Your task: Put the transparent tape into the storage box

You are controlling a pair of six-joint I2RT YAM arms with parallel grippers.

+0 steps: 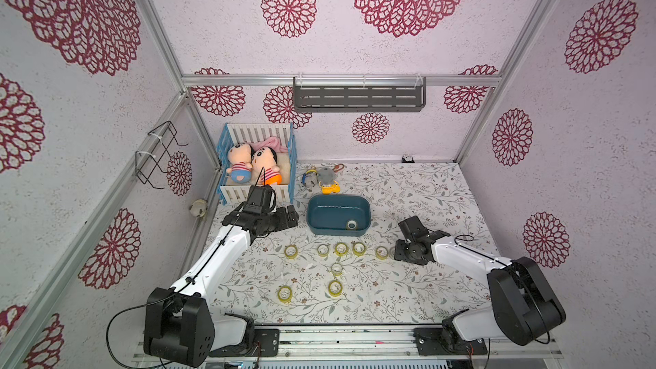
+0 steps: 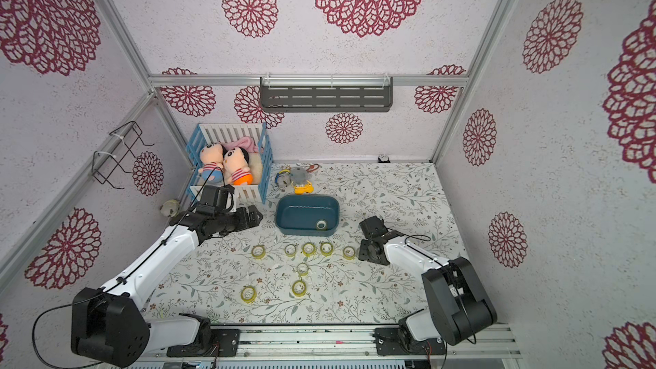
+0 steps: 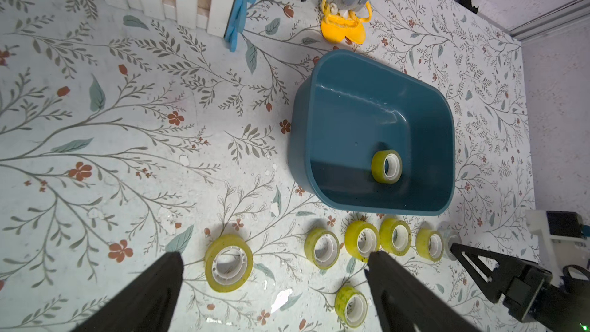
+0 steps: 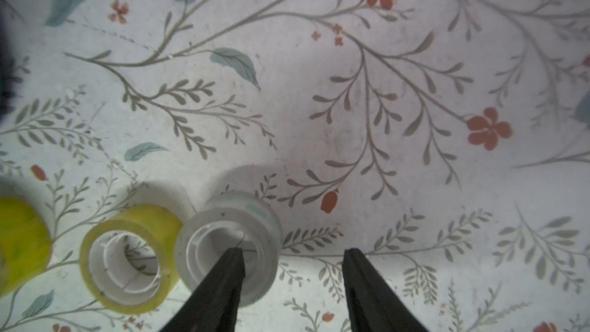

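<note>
The clear tape roll (image 4: 264, 252) stands on the table at the right end of a row of yellow tape rolls (image 4: 163, 239). My right gripper is over it, fingers apart, the left finger over the roll's opening. The teal storage box (image 1: 338, 212) holds one tape roll (image 3: 387, 166) and stands behind the row. My left gripper is open in the air left of the box, with nothing between its blurred fingers.
More yellow rolls (image 1: 285, 294) lie toward the front. A blue-and-white crib (image 1: 259, 191) with dolls is at back left; plush toys (image 1: 326, 177) sit behind the box. The back right is clear.
</note>
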